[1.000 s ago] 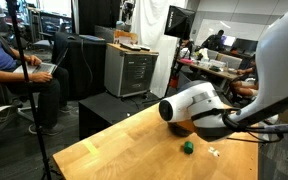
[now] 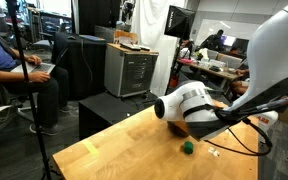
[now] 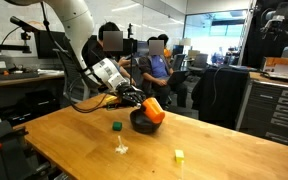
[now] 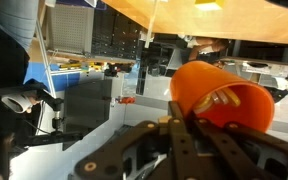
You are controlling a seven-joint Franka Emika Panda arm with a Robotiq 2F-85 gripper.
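An orange cup (image 3: 155, 109) is tipped well over to one side, low at the black bowl (image 3: 142, 124). My gripper (image 3: 138, 99) is shut on the cup at its upper left part. The wrist view looks into the cup (image 4: 192, 82), where a small pale yellowish thing (image 4: 222, 97) shows inside. Dark fingers (image 4: 199, 142) are against the cup's near side there. In the first exterior view my arm covers most of the cup and bowl. Whether the cup touches the bowl's rim, I cannot tell.
On the wooden table (image 3: 219, 140) lie a green block (image 3: 116, 126), a white piece (image 3: 122, 147) and a yellow block (image 3: 179, 157), all apart from the bowl. The table's right side is mostly clear. People sit beyond the far edge.
My arm's wrist end has turned and its right-hand part has risen a little in the first exterior view. The green block and the white piece have stayed in place.
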